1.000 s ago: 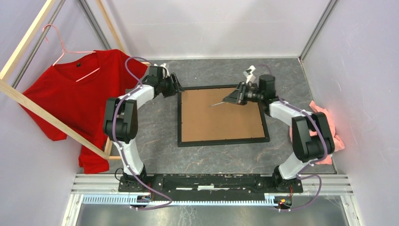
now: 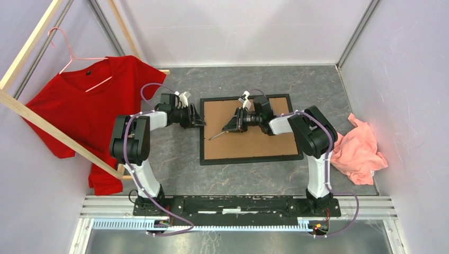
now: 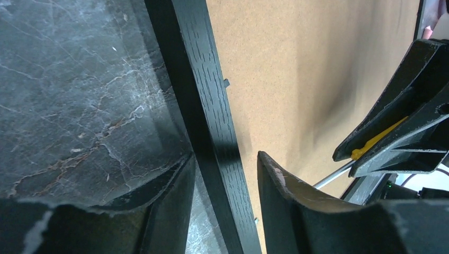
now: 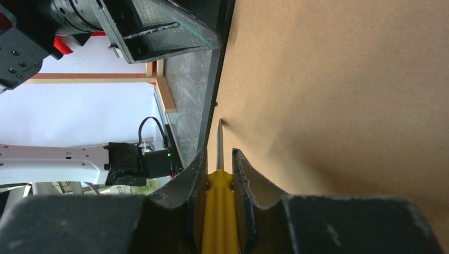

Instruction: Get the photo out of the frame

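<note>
The black picture frame (image 2: 249, 160) lies back side up on the grey floor, its brown backing board (image 2: 254, 145) showing. Small dark tabs sit along its inner edge, two tabs on the left side. My left gripper is open, its fingers on either side of the frame's left bar, not closed on it. In the right wrist view my right gripper is shut on the yellow handle (image 4: 219, 211) of a screwdriver. The thin metal shaft (image 4: 220, 143) points toward the left bar, its tip over the board near a tab. Whether it touches the board I cannot tell.
A red shirt (image 2: 79, 106) hangs on a wooden rack (image 2: 63, 135) at the left. Pink cloth (image 2: 360, 153) lies crumpled at the right wall. Bare floor (image 2: 249, 180) runs in front of the frame.
My right gripper has moved left across the board with the screwdriver, toward the left bar. My left gripper has come nearer the viewer along the frame's left side and now reaches that bar.
</note>
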